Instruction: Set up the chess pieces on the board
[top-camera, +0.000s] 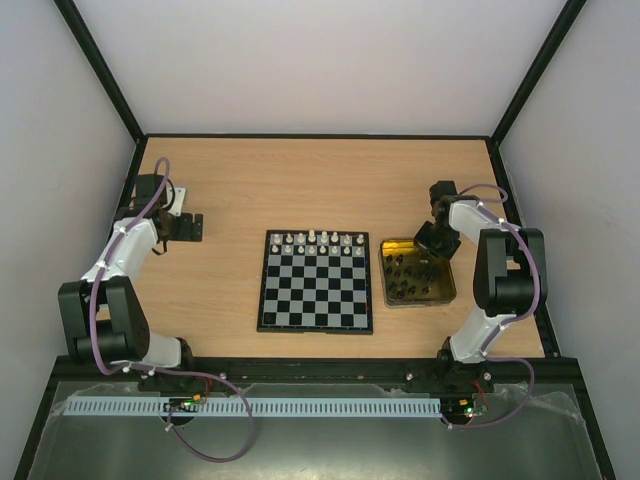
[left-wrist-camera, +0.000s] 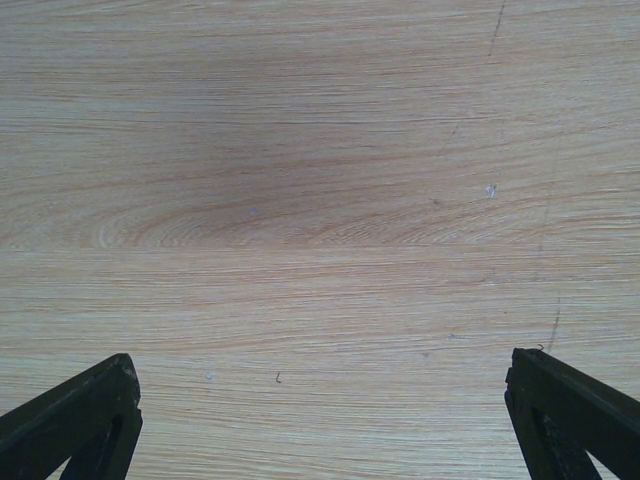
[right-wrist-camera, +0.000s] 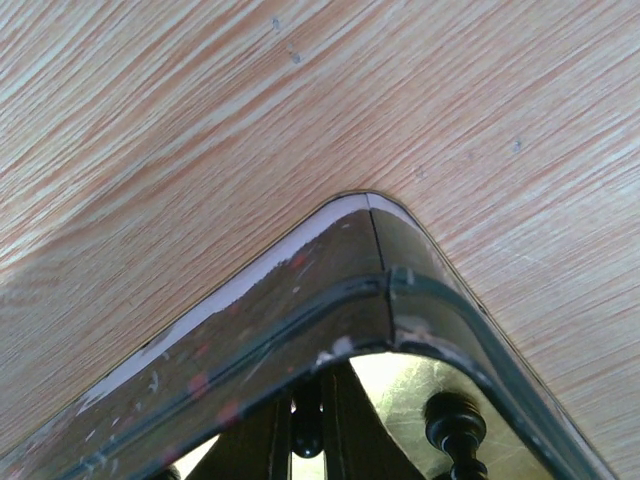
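Observation:
My right gripper is down inside the far right corner of the tray, shut on a black chess piece; its fingers press it from both sides, and the tray's rim hides part of it. Another black piece stands to the right. More dark pieces crowd the tray in the top view. On the chessboard, white pieces fill two rows at the far side. The near left corner square is dark and empty. My left gripper is open above bare wood.
The tray stands close to the board's right side, with a narrow strip of table between. Behind the board the table is clear. The dark blocks at the left arm's end are my left gripper's own parts.

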